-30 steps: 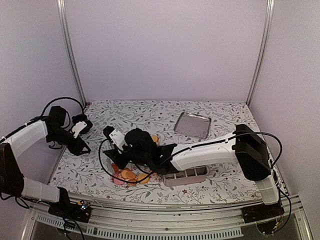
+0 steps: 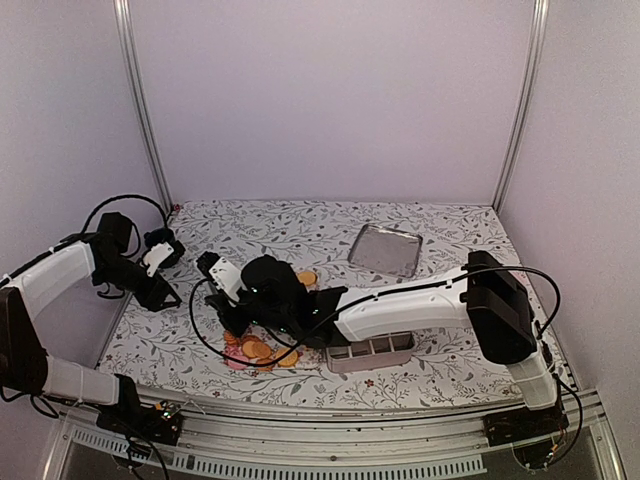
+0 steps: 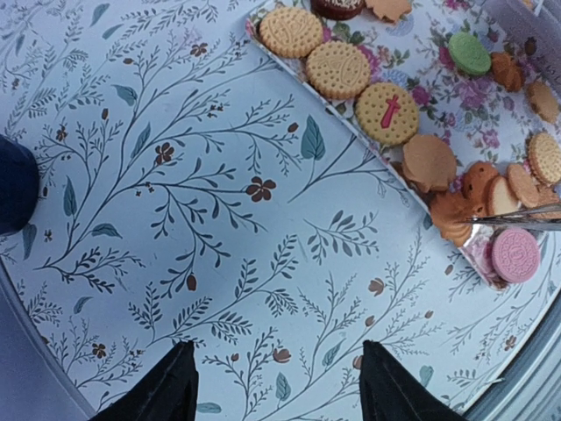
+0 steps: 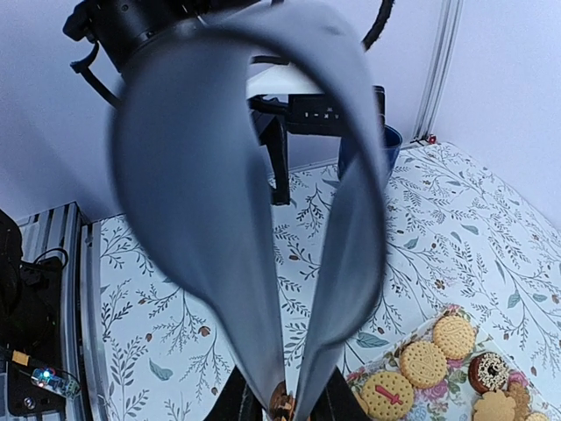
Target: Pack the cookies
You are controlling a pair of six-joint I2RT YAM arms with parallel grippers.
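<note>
Cookies lie on a floral tray at the front centre: round ones (image 3: 337, 68), a pink one (image 3: 514, 254), a green one (image 3: 469, 51) and several brown shapes (image 3: 429, 160). My right gripper (image 2: 232, 318) is low over the tray's left part, shut on a metal utensil, which reaches among the brown cookies in the left wrist view; exactly what its tips hold is unclear. My left gripper (image 2: 160, 298) is part open left of the tray, above bare cloth, with nothing between its fingers.
A pink compartment box (image 2: 370, 358) sits right of the tray, partly under the right arm. An empty metal tray (image 2: 385, 250) is at the back right. A dark blue cup (image 3: 16, 184) stands behind the left gripper.
My right gripper has shifted slightly toward the left and up in the top view. The left arm has not visibly moved.
</note>
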